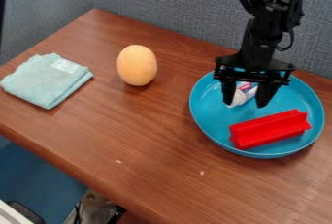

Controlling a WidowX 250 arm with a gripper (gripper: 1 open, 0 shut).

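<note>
My black gripper point(247, 94) hangs over the blue plate point(212, 118) at the right of the camera view, fingers pointing down and apart. A small white object point(244, 90) with some red on it lies on the plate between and behind the fingers; whether they touch it I cannot tell. A red block point(269, 129) lies on the front part of the plate, just below the gripper.
An egg-shaped orange object point(138, 65) stands left of the plate. A folded light-blue cloth point(47, 81) lies at the table's left edge. The front and middle of the wooden table point(143, 160) are clear.
</note>
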